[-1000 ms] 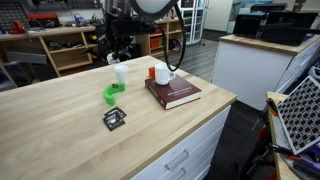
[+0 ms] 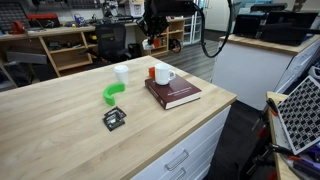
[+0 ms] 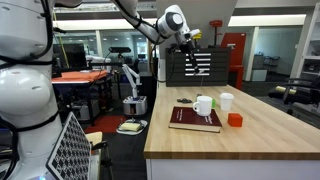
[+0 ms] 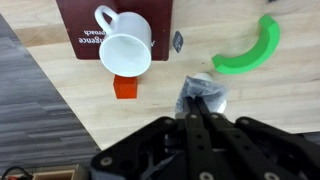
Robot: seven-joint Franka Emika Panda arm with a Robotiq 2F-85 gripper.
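Observation:
My gripper is shut, with a thin, crumpled whitish piece held between its fingers. It hangs well above the table, and its tips cover part of a white cup [image 4: 220,103] in the wrist view. That cup [image 2: 121,73] stands on the wooden table. A white mug [image 4: 124,45] rests on a dark red book [image 4: 88,45], its handle toward the upper left in the wrist view. Beside the book lies a red-orange block [image 4: 125,87]. A green curved piece [image 4: 254,52] lies on the table at the other side of the white cup.
A black square item [image 2: 114,118] lies on the table in front of the green piece. A small grey object [image 4: 178,41] is near the book. Bare wood [image 2: 55,125] spreads over the table's left part. Shelves [image 2: 70,55] stand behind.
The arm has moved rightward in exterior view 1 and risen, from close above the white cup toward the mug's side. The cup, mug, book and green piece have stayed in place.

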